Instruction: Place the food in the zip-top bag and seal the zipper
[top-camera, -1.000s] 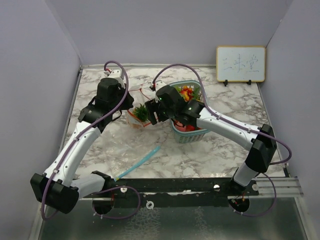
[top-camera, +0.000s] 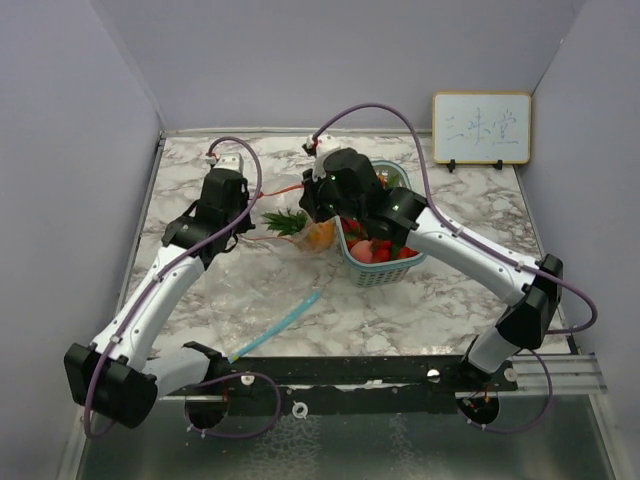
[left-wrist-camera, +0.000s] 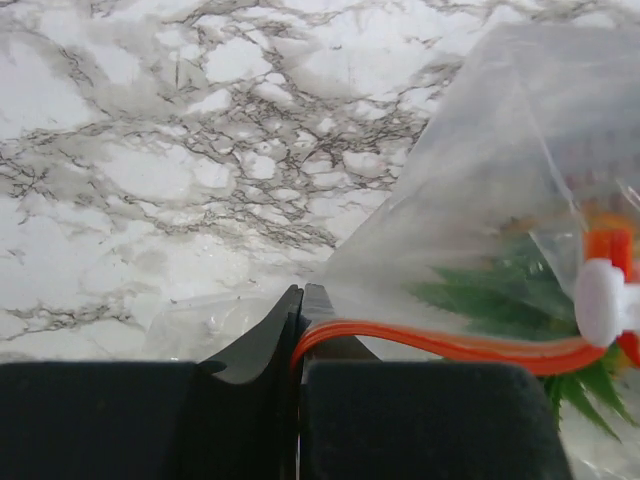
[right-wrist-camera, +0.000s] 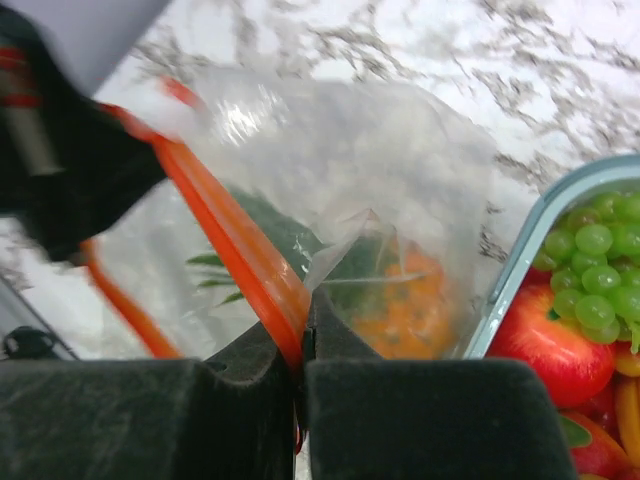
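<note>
The clear zip bag (top-camera: 270, 205) with its orange zipper rim hangs between my two grippers. Inside lies a toy pineapple with green leaves (top-camera: 286, 222) and an orange body (top-camera: 320, 236), seen blurred through the plastic in the right wrist view. My left gripper is shut on the orange rim (left-wrist-camera: 450, 343) at one side of the mouth. On the opposite side, my right gripper pinches the rim (right-wrist-camera: 235, 225). A white piece (left-wrist-camera: 600, 305), apparently the slider, sits on the zipper.
A blue-grey basket (top-camera: 375, 275) of toy fruit stands right of the bag, partly beneath my right arm. A blue strip (top-camera: 275, 328) lies near the front. A whiteboard (top-camera: 482, 128) stands at the back right. The marble table is otherwise clear at the right.
The right gripper has risen and moved slightly back. The bag mouth, earlier spread wide around the leaves, is now tilted, and the pineapple's orange body shows to the right. The left gripper has shifted slightly.
</note>
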